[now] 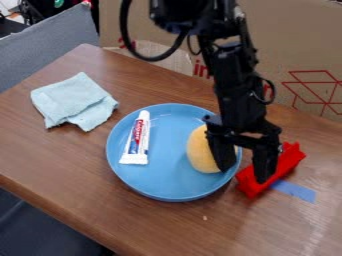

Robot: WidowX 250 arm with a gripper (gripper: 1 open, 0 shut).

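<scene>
The black arm reaches down from the top, its gripper (243, 150) open at the right rim of the blue plate (158, 178), above and beside a yellow rounded object (202, 151), which it partly hides. A red object (259, 183) lies right of the plate, partly behind the gripper. A white toothpaste tube (136, 139) rests on the plate's left side.
A folded pale blue cloth (72, 100) lies at the left of the wooden table (107, 222). A strip of blue tape (297, 192) is at the right. A cardboard box (305, 70) stands behind.
</scene>
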